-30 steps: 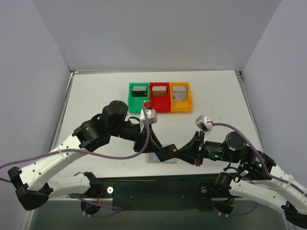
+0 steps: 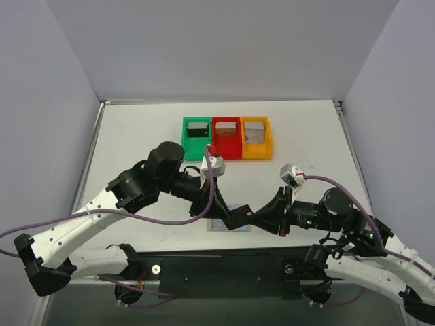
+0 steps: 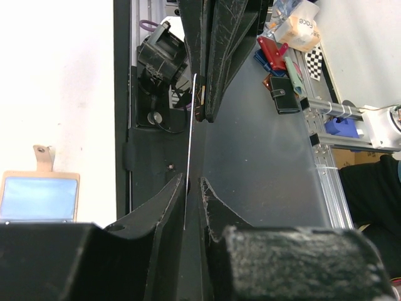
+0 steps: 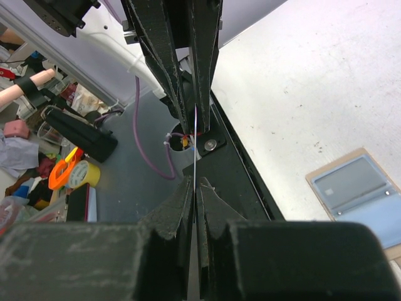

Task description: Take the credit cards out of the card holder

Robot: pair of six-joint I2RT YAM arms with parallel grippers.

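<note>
A thin black card (image 2: 238, 217) is held up over the front of the table, between my two grippers. My right gripper is shut on one end of it; edge-on, the card (image 4: 195, 144) looks like a thin line there. At the other end, my left gripper stands slightly open around the card (image 3: 190, 135), with a narrow gap beside one finger. Below lies the card holder (image 3: 39, 195), flat on the table, tan-edged with a pale blue window. The arms partly cover it in the top view.
Green (image 2: 196, 155), red (image 2: 228, 153) and yellow (image 2: 257, 153) bins stand joined at the back of the table, with cards inside. Bare white table (image 2: 136, 136) surrounds them. The table's front edge lies close to the card holder.
My left arm has shifted slightly to the right over the last second. The right wrist has moved a little to the right. The card remains in nearly the same place.
</note>
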